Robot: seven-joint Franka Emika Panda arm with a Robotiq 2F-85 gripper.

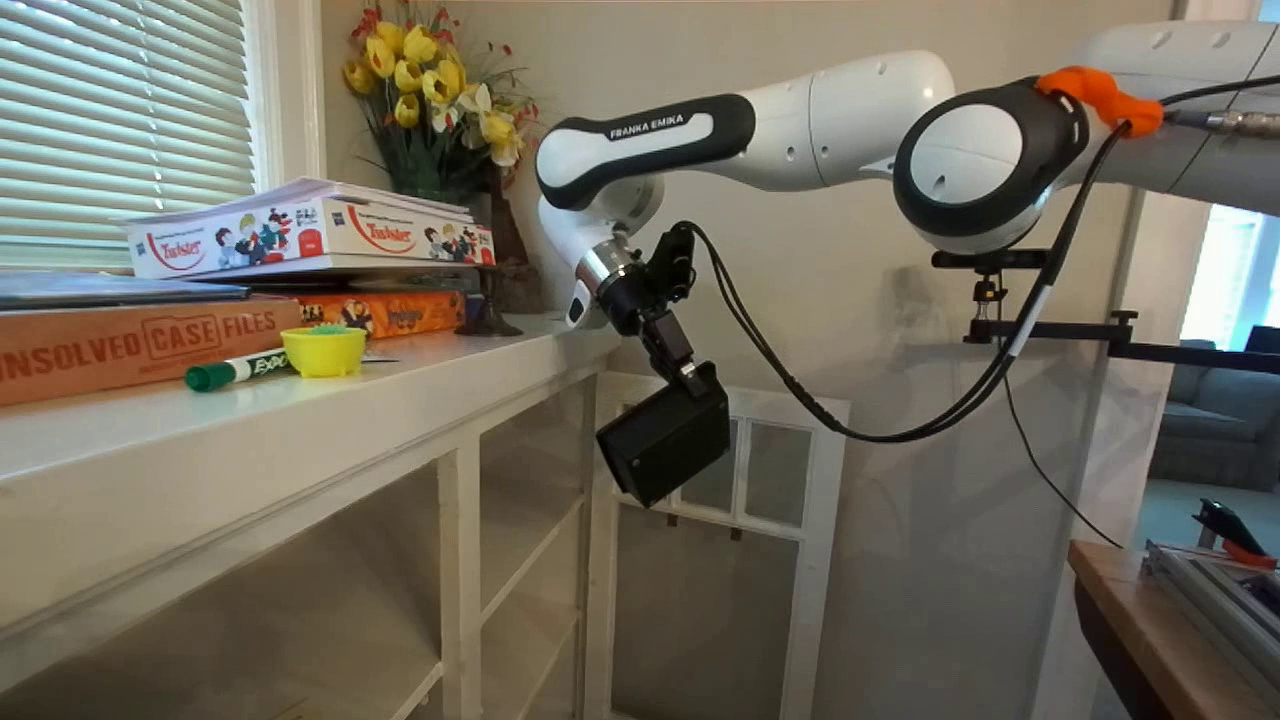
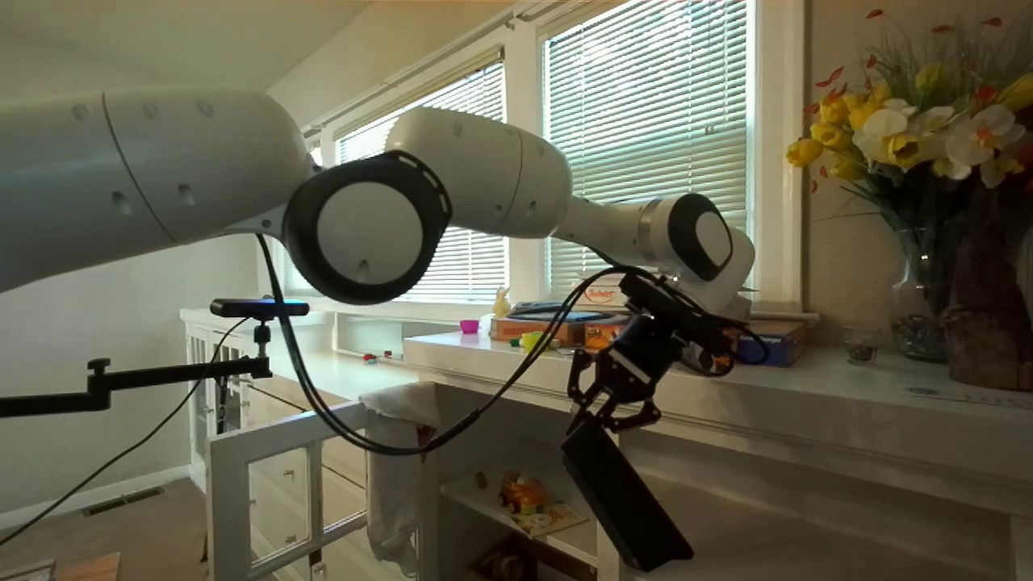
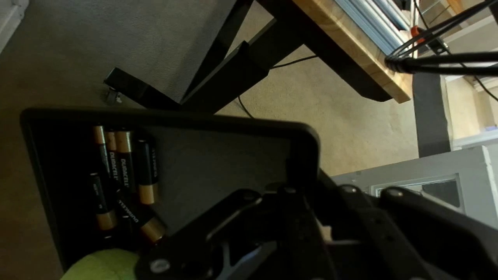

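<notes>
A black rectangular box (image 1: 667,437) hangs tilted in the air, off the front of the white counter. My gripper (image 2: 598,423) is shut on its edge, one wall pinched near a corner. Looking down in the wrist view, the open-topped box (image 3: 219,161) has several Duracell batteries (image 3: 125,161) gathered toward its left side. Part of a yellow-green round thing (image 3: 103,266) shows at the bottom left of the box. My own dark fingers cover the box's lower right corner, so that part is hidden.
On the counter (image 1: 300,414) are a yellow cup (image 1: 324,353), a green marker (image 1: 238,370), stacked game boxes (image 1: 312,234) and a flower vase. Open shelves lie below. A wooden table (image 1: 1182,624) stands at the right; open floor shows beneath the box.
</notes>
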